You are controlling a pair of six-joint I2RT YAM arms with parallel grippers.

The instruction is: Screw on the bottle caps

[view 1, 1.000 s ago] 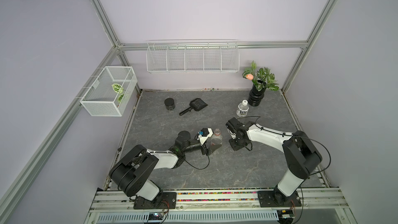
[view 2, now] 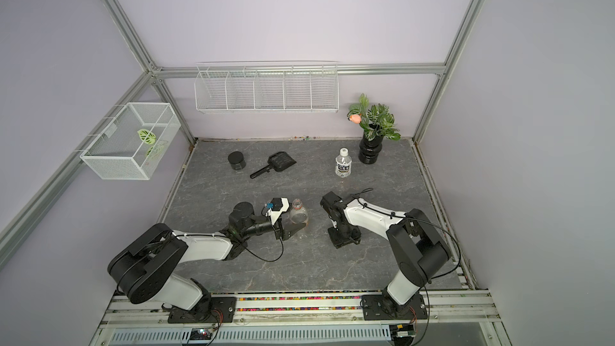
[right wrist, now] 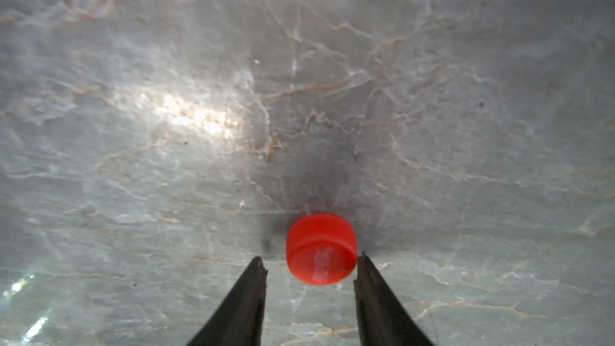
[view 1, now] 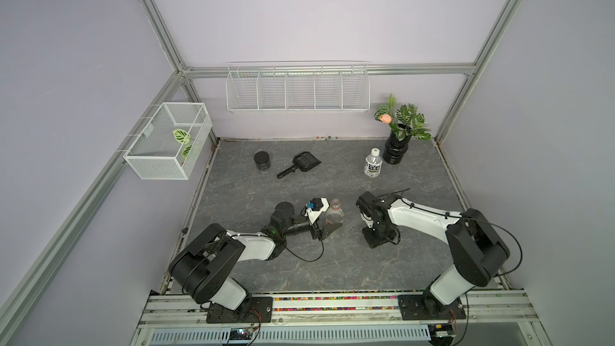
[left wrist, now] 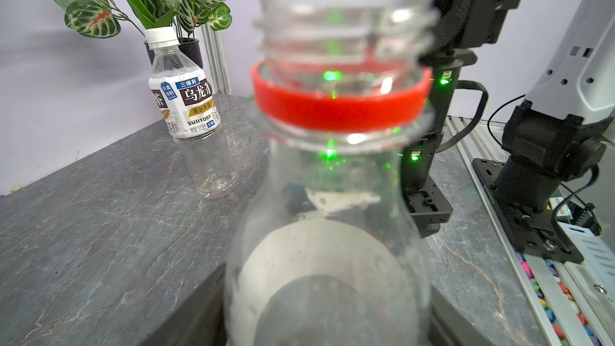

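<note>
An uncapped clear bottle (left wrist: 330, 205) with a red neck ring stands between the fingers of my left gripper (view 1: 325, 230), which is open around it. A red cap (right wrist: 321, 250) lies on the grey table just beyond the fingertips of my right gripper, pointing down over it; a gap shows between those tips, and whether they grip the cap is unclear. A second bottle (view 1: 373, 163), with a white cap and label, stands upright behind the right arm.
A black vase (view 1: 395, 149) with plants stands at the back right. A dark round container (view 1: 262, 160) and a black scoop (view 1: 306, 161) lie at the back left. Wire baskets hang on the walls. The front middle table (view 1: 346, 269) is clear.
My right arm has moved toward the table front and slightly right, away from the white-capped bottle. The left arm and its bottle are unchanged.
</note>
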